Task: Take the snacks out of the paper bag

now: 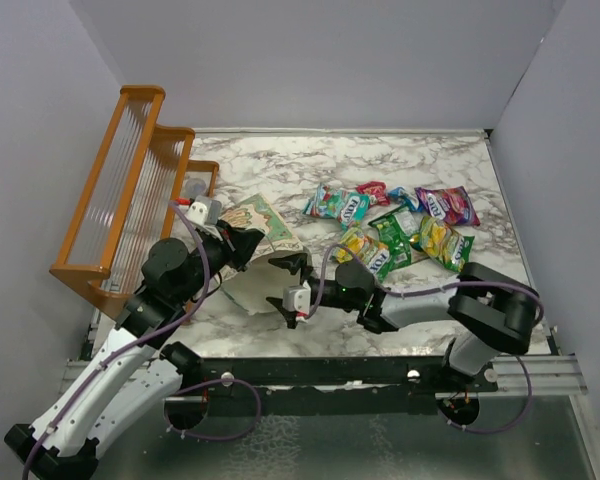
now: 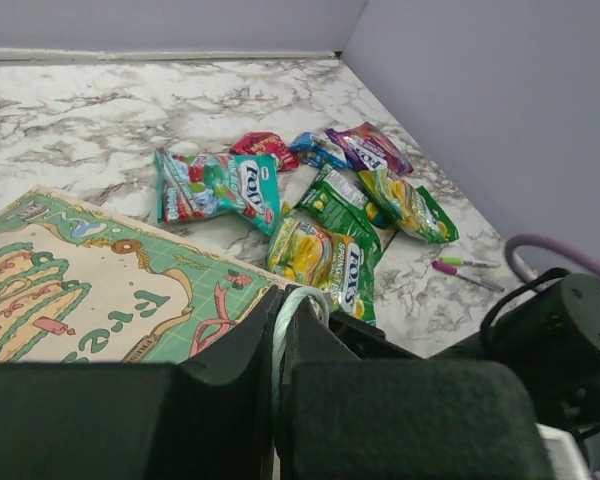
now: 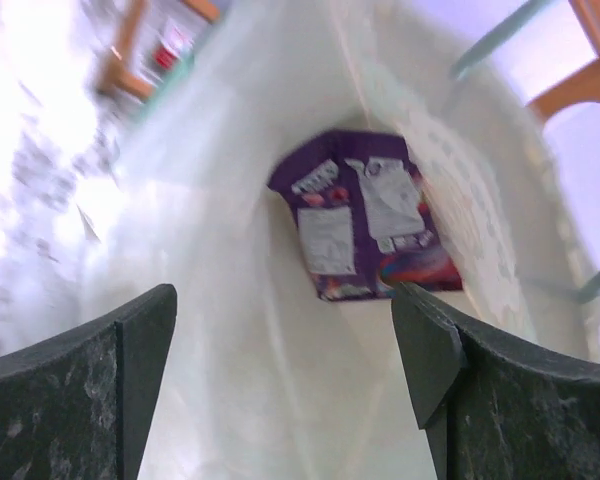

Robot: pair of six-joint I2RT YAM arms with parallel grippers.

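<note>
The paper bag (image 1: 255,225) lies on the left of the table, printed face up, its mouth facing my right arm. My left gripper (image 1: 248,243) is shut at the upper edge of the mouth; in the left wrist view a pale strip of bag edge (image 2: 290,330) runs between its fingertips. My right gripper (image 1: 290,288) stands open at the mouth. In the right wrist view, a dark purple snack packet (image 3: 360,215) lies deep inside the white interior, beyond the two fingertips, not held.
Several loose snack packets (image 1: 335,203) lie at the centre and right. A wooden rack (image 1: 130,190) stands along the left. Pens (image 2: 465,270) lie on the right. Bare marble (image 1: 280,160) shows at the back.
</note>
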